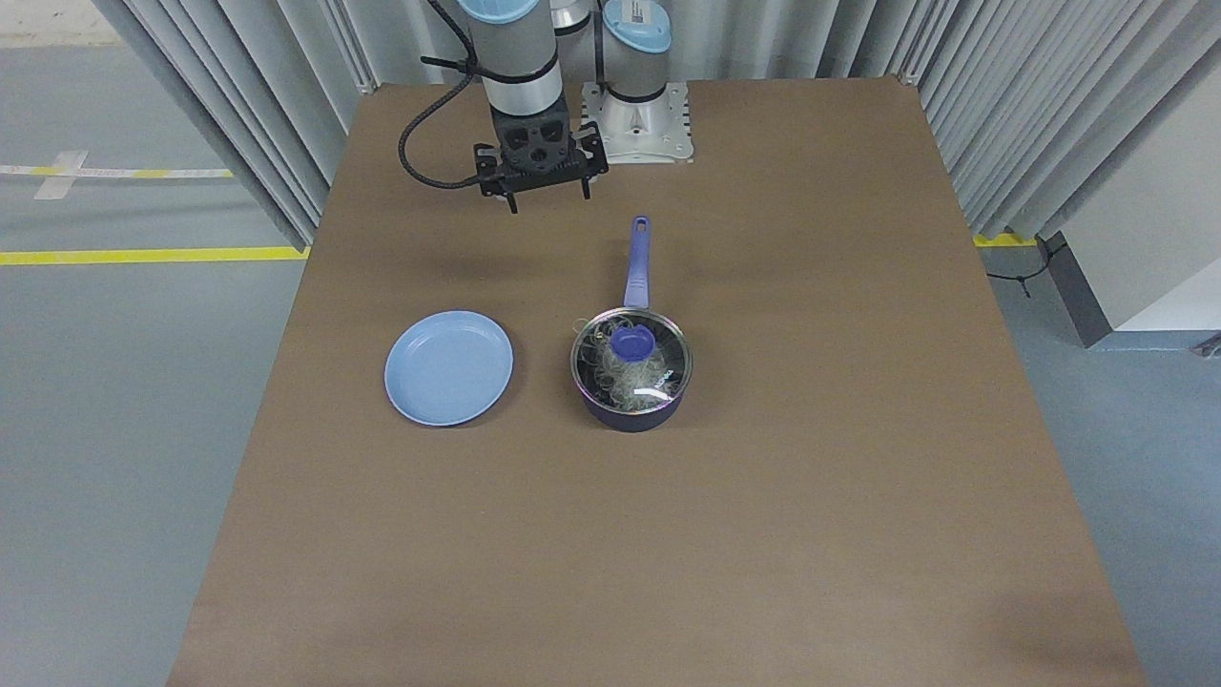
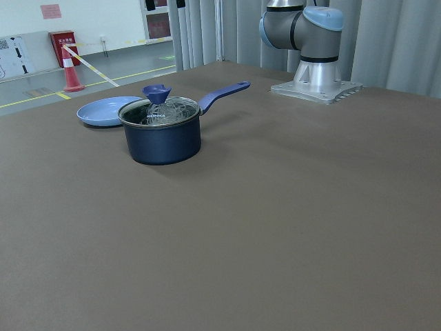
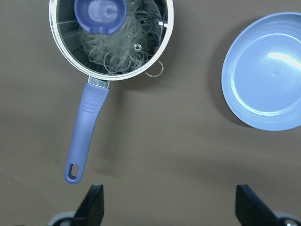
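Note:
A dark blue saucepan point(image 1: 627, 406) with a glass lid point(image 2: 180, 110) and blue knob point(image 1: 632, 343) stands mid-table, its handle point(image 1: 637, 258) toward the robot; clear stringy contents show through the glass. A light blue plate point(image 1: 448, 368) lies beside it. My gripper point(image 1: 548, 199) is raised over the table's back, behind and left of the handle's end, apart from both. In the wrist view its two dark fingers point(image 3: 91, 207) are wide open at the bottom, with nothing between them.
The brown table point(image 1: 801, 481) is otherwise clear in front and at both sides. The robot's base plate point(image 1: 664, 137) sits at the back edge, with curtains point(image 1: 801, 46) behind it.

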